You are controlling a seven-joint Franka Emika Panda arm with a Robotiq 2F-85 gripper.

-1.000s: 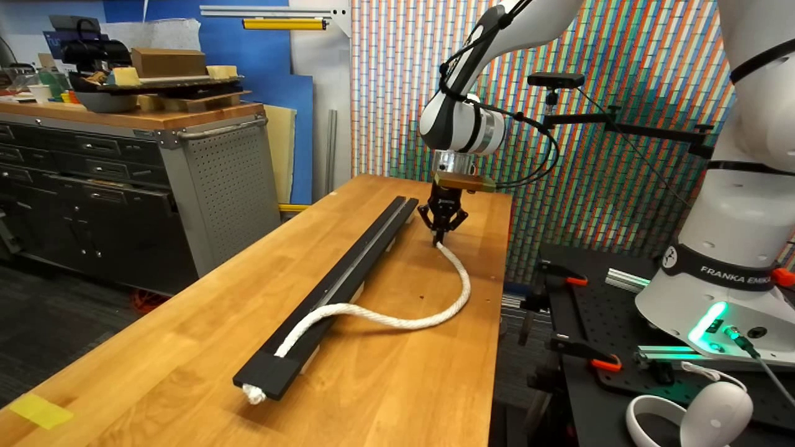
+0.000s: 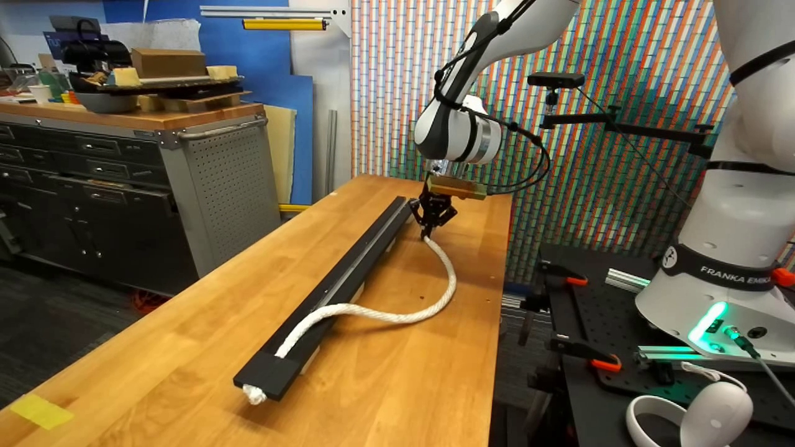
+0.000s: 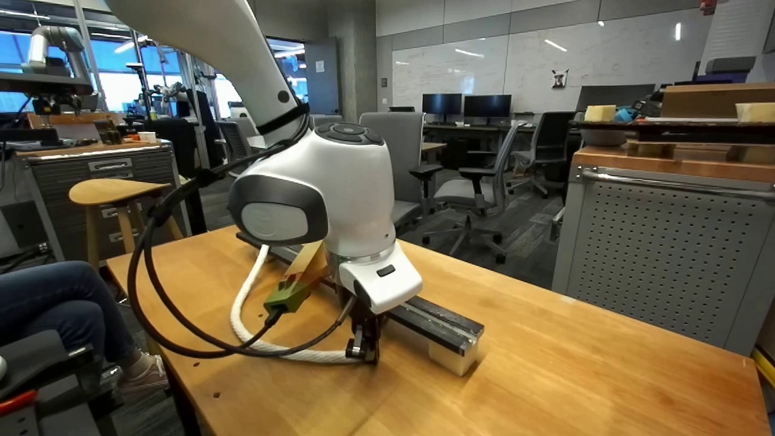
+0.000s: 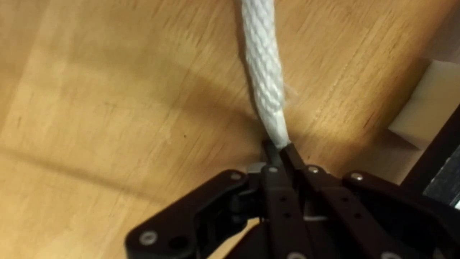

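A thick white braided rope [image 2: 448, 287] curves across the table. Its near end passes under a black block [image 2: 269, 372] on the long black grooved rail [image 2: 350, 272], with a frayed tip showing beyond. At the far end, my gripper is shut on the tapered tip of the rope [image 4: 263, 64]. In exterior view 1 the gripper [image 2: 426, 237] stands just right of the rail's far part, low over the table. In exterior view 2 the rope [image 3: 243, 312] loops from behind my wrist to the fingers, beside the rail [image 3: 436, 320].
The rail rests on pale blocks [image 3: 454, 357] above the wooden table [image 2: 402, 365]. Dark cables [image 3: 211, 349] hang in a loop from the arm. Bare tabletop lies on both sides of the rail. A drawer cabinet [image 2: 216, 171] stands beyond the table.
My gripper has moved left towards the rail with the rope tip in it, and tilted a little. The rope's free loop has shifted left too; its end at the block looks unmoved.
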